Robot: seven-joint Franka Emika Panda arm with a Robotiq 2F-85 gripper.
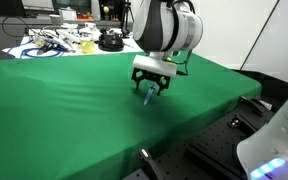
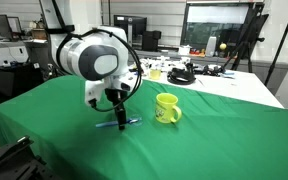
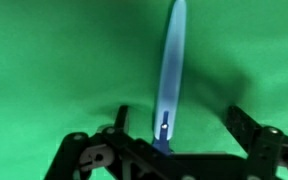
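Note:
A slim light-blue stick-like object with a dark blue end (image 3: pixel 170 75) lies on the green cloth. In the wrist view it runs between the two spread fingers, with cloth showing on both sides of it. My gripper is open above it and holds nothing. From the first exterior view the blue object (image 1: pixel 150 95) shows just under the gripper (image 1: pixel 147 88). The second exterior view has the blue object (image 2: pixel 106 125) flat on the cloth below the fingers; whether a fingertip touches the cloth cannot be told.
A yellow mug (image 2: pixel 167 108) stands on the cloth near the arm. At the back lie white cables (image 1: pixel 46 42) and a dark device (image 1: pixel 110 40). The green table (image 1: pixel 59 110) has wide free room away from the arm.

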